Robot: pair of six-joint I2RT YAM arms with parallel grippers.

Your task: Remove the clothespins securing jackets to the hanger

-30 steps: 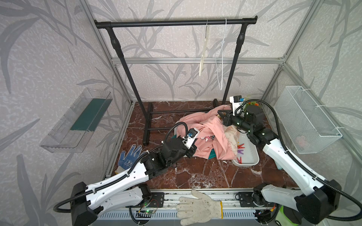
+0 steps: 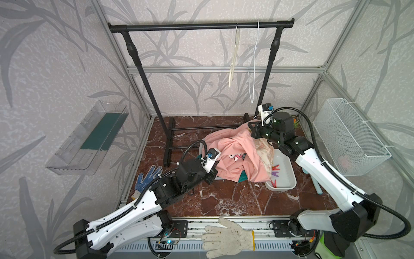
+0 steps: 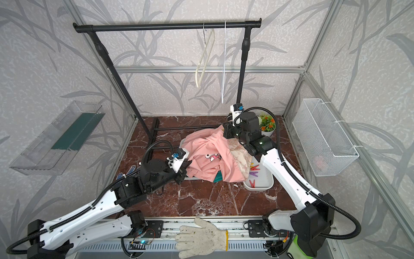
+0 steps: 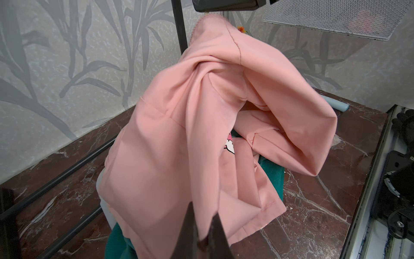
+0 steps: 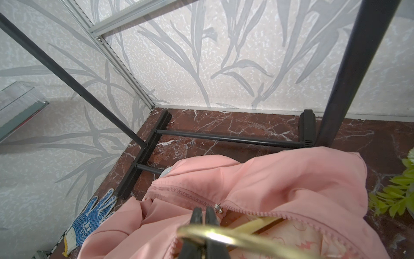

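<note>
The pink jacket (image 2: 235, 146) lies heaped over the table, its zip partly open around a pale yellow hanger (image 5: 249, 226). My right gripper is shut on the hanger's golden hook (image 5: 215, 235), which curves in front of its fingers close to the camera. At the jacket's near left side, my left gripper is shut. A pink fold runs down to its fingertips; whether they pinch it cannot be told. Loose red (image 2: 276, 167) and purple clothespins (image 2: 275, 174) lie in the white tray (image 2: 289, 183). On the jacket itself no clothespin shows.
Two empty hangers, one cream (image 2: 234, 60) and one white (image 2: 253, 64), hang from the black rack (image 2: 185, 27). Behind my right arm is a potted plant (image 3: 267, 124). Front table surface (image 2: 228, 202) is bare. A blue glove (image 2: 146, 179) lies at left.
Both arms have shifted left: my left gripper slightly away from the jacket's middle, my right gripper slightly further back. The jacket's top has shifted back a little with the right gripper.
</note>
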